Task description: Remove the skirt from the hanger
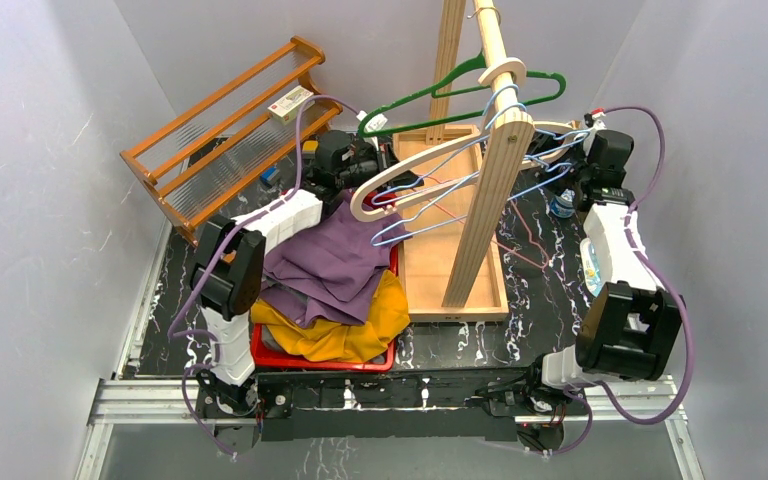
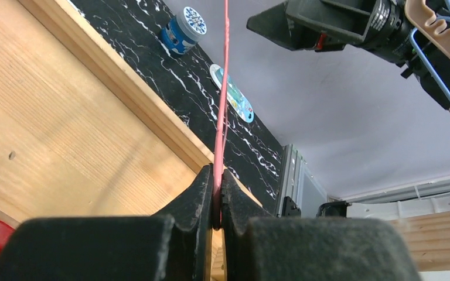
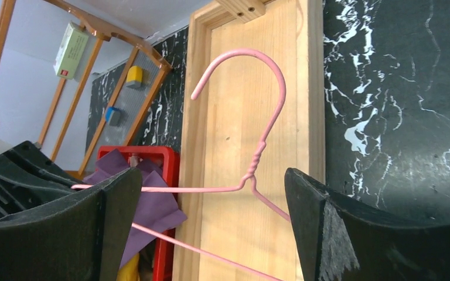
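Observation:
My left gripper is shut on a thin pink wire hanger (image 2: 222, 105), held over the rack's wooden base. In the right wrist view the hanger's hook (image 3: 275, 99) stands upright between my right gripper's open fingers, with its long lower wire crossing below. My right gripper also shows at the upper right of the left wrist view, beside blue hangers. A purple cloth (image 1: 325, 260) lies in the red bin (image 1: 325, 365) over yellow fabric; I cannot tell whether it is the skirt. No cloth shows on the pink hanger.
The wooden rack (image 1: 485, 220) carries green (image 1: 410, 100), wooden and blue hangers between my arms. A wooden shelf (image 1: 190, 120) stands back left. A blue jar (image 2: 181, 32) and a flat package (image 2: 234, 93) lie on the right of the dark counter.

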